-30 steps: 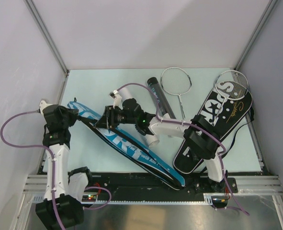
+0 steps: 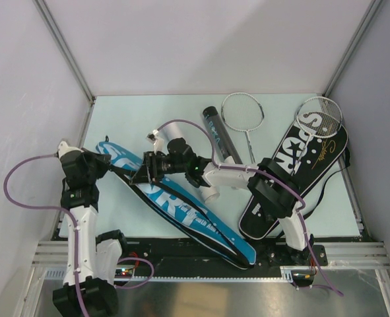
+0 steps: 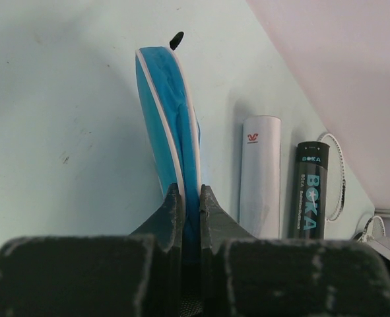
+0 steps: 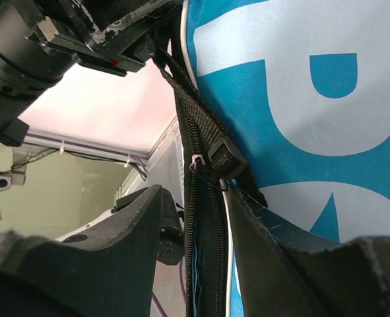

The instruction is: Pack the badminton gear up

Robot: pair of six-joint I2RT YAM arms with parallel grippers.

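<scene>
A blue racket bag point(image 2: 195, 224) lies diagonally across the table's left half, its far-left end held by my left gripper, which is shut on the bag's end beside its zip edge. My right gripper is over the bag, around a zipper pull on a short cord at the black zip track; its fingers stand apart, and whether they touch the pull is unclear. A black-and-white bag point(image 2: 300, 158) lies at the right with a racket point(image 2: 319, 117) on it. Another racket point(image 2: 243, 111), a dark shuttlecock tube point(image 3: 308, 191) and a white tube point(image 3: 259, 172) lie behind.
The pale green table point(image 2: 122, 112) is clear at the back left and far right front. Walls rise at the back and both sides. My right arm spans the middle above the tubes.
My left gripper has moved slightly right with the bag's end, and the blue bag has shifted slightly toward the front and right. The right arm is almost unchanged.
</scene>
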